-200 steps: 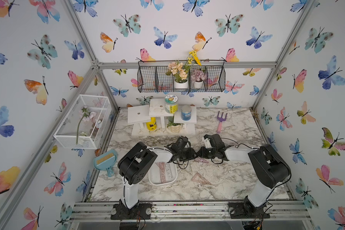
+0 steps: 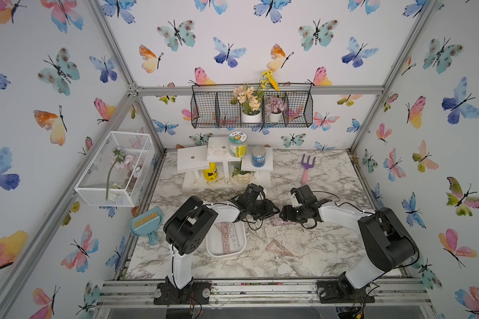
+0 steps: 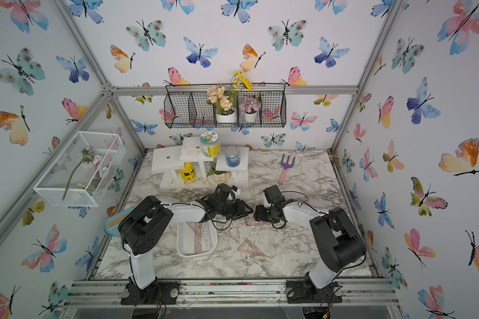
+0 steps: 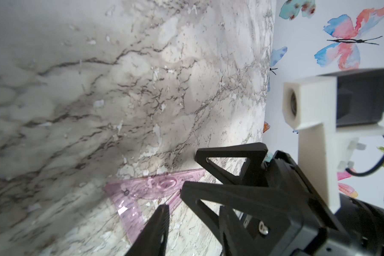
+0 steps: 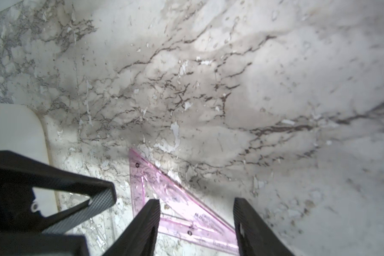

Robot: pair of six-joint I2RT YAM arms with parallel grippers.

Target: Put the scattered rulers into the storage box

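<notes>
A pink see-through triangular ruler [image 4: 155, 187] lies flat on the table beneath both grippers. In the left wrist view my left gripper is open above its near side. My right gripper is also open, with the same triangular ruler [image 5: 179, 204] below its fingertips. Nothing is held in either. Closer to the front, a second pink triangular ruler [image 2: 277, 247] rests on the marble, and a fainter clear one [image 3: 231, 233] lies to its left. Pink and clear rulers [image 2: 225, 238] lie in the white storage box [image 2: 226, 256], partly under the left arm.
A white shelf [image 2: 192, 158] with cans stands behind the left gripper. A purple fork [image 2: 305, 169] lies at the back right, and a blue dustpan [image 2: 146, 223] is at the left edge. The two grippers are very close together. Table at the right front is clear.
The right gripper and arm have shifted slightly to the right. The left gripper has moved a little to the right and up in the top left view. The rulers on the table look unmoved, except the pink one beneath the grippers, which has shifted slightly.
</notes>
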